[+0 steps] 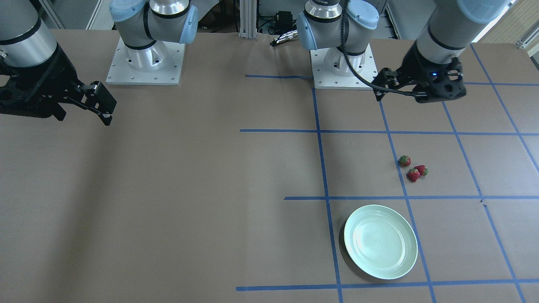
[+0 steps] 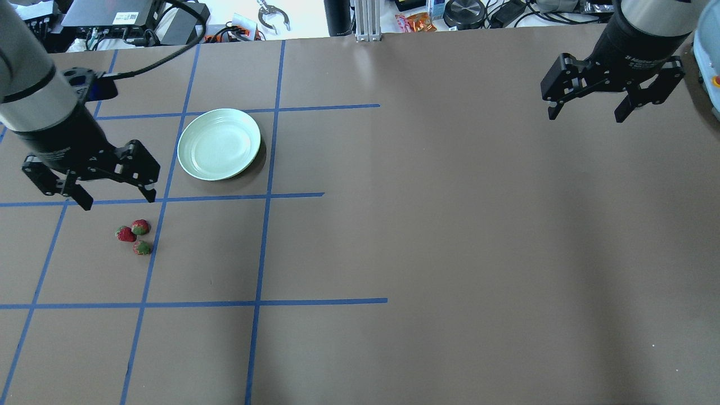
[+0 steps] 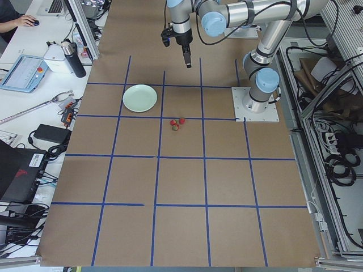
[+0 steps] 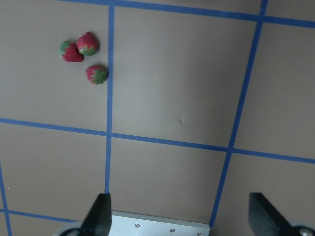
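Three strawberries [image 1: 404, 160] lie close together on the taped grid; they show at the upper left of the wrist view, near a tape line [image 4: 110, 98]. A pale green plate [image 1: 381, 242] sits empty nearer the front camera. The gripper [image 2: 120, 201] of the arm over the grid hangs above the table near the strawberries, its fingers wide apart, open, with nothing between them; in the wrist view the fingers [image 4: 98, 216] frame bare table and part of a metal plate.
A second black gripper [image 2: 585, 115] hangs over the plain part of the table. White base plates [image 1: 144, 78] stand along the back edge. The middle and plain side of the table [image 2: 439, 236] are clear.
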